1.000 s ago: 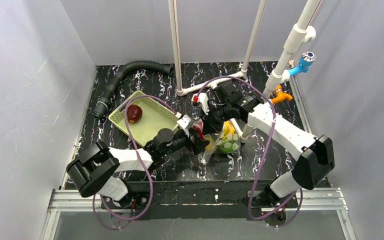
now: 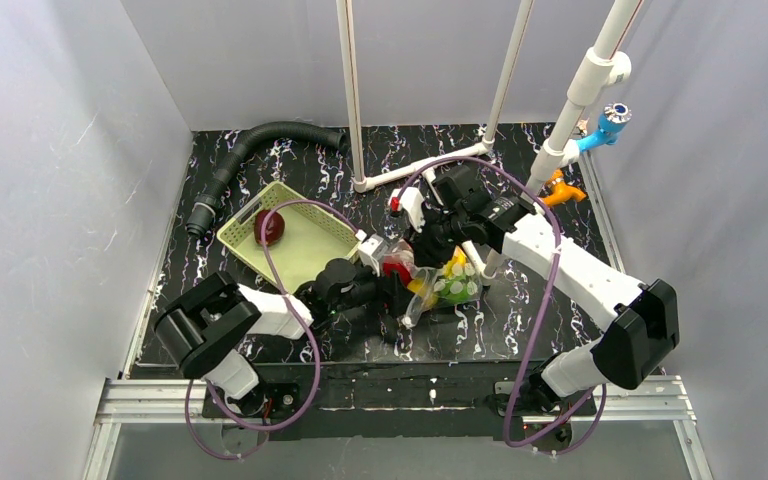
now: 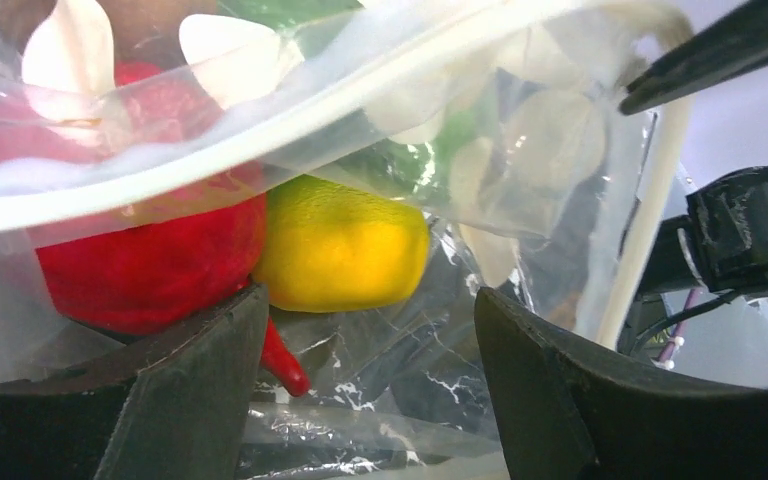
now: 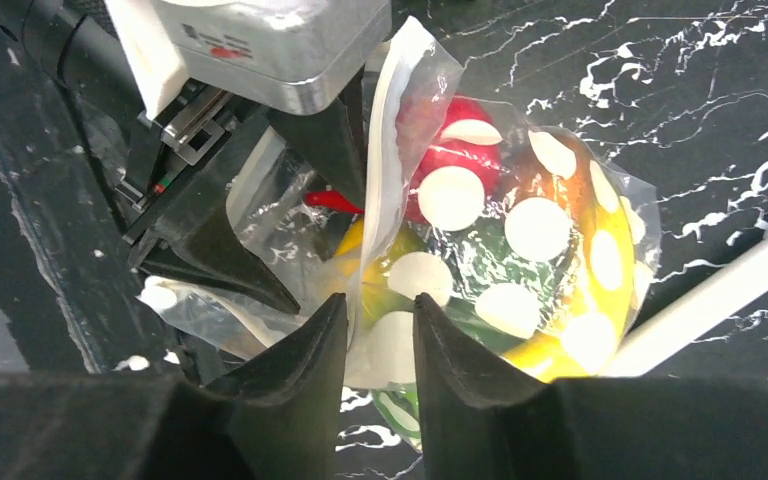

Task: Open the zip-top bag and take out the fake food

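Note:
The clear zip bag with white dots [image 2: 462,294] lies on the table, its mouth gaping toward the left arm. Through that mouth, the left wrist view shows a red food piece [image 3: 160,255] and a yellow one [image 3: 345,245] inside. My left gripper has its fingers apart at the mouth, the yellow piece in front of them and nothing clasped. In the right wrist view, my right gripper stands part open by the bag's white zip strip [image 4: 385,130]; the strip runs between its fingertips with no pinch visible. More yellow food [image 4: 608,260] shows through the plastic.
A pale green basket [image 2: 305,262] holding a dark red food piece [image 2: 270,228] stands left of the bag. White pipes [image 2: 422,166] frame the back and right of the bag. A black hose [image 2: 260,135] lies behind the basket.
The left arm has shifted slightly right, toward the bag. The right arm has also moved a little to the right. The bag has stayed roughly in place.

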